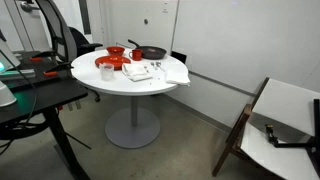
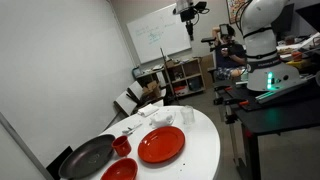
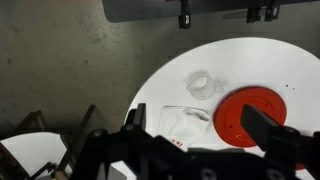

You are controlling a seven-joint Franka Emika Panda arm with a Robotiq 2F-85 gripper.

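My gripper is open, its two dark fingers wide apart at the bottom of the wrist view. It hangs above the round white table, and nothing is held. Between the fingers, down on the tabletop, a white cloth (image 3: 184,127) shows. A clear cup (image 3: 202,85) stands just beyond it. The red plate (image 3: 236,112) lies to the right, partly covered by the right finger. In exterior view 2, a red mug (image 2: 122,146), a red bowl (image 2: 121,171) and a black pan (image 2: 88,156) are grouped near that plate.
Another white cloth (image 1: 176,74) lies by the right rim of the white table (image 1: 140,89). A black bench (image 1: 45,98) carries the arm at the left. To the right stands a tilted white board or chair (image 1: 275,150). Grey floor between them is open.
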